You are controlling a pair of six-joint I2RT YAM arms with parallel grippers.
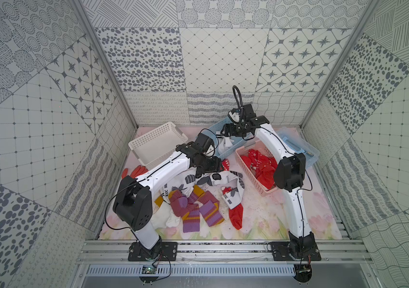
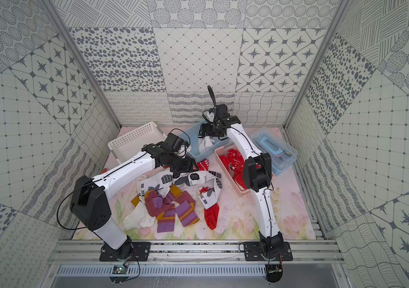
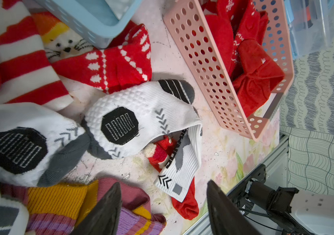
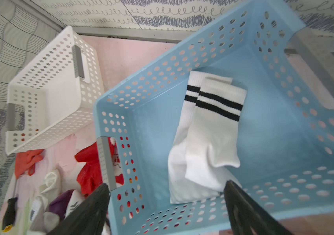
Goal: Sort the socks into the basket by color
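White socks with black stripes (image 4: 214, 125) lie inside the blue basket (image 4: 147, 86). Over that basket my right gripper stands open, nothing between its fingers. The pink basket (image 3: 210, 58) holds red socks (image 3: 253, 62). My left gripper is open and empty above the loose pile on the table. Below it are white-and-grey socks (image 3: 139, 105), purple-and-mustard striped socks (image 3: 68, 203) and a red sock (image 3: 186, 201) partly under a white-and-grey one. Red-and-white patterned socks (image 3: 108, 66) lie by the blue basket's corner. The white basket (image 1: 154, 139) looks empty.
A clear box with a blue lid (image 2: 274, 148) stands at the right behind the pink basket. An orange-red item (image 1: 137, 171) lies at the left, partly hidden by my left arm. The table's front right is clear.
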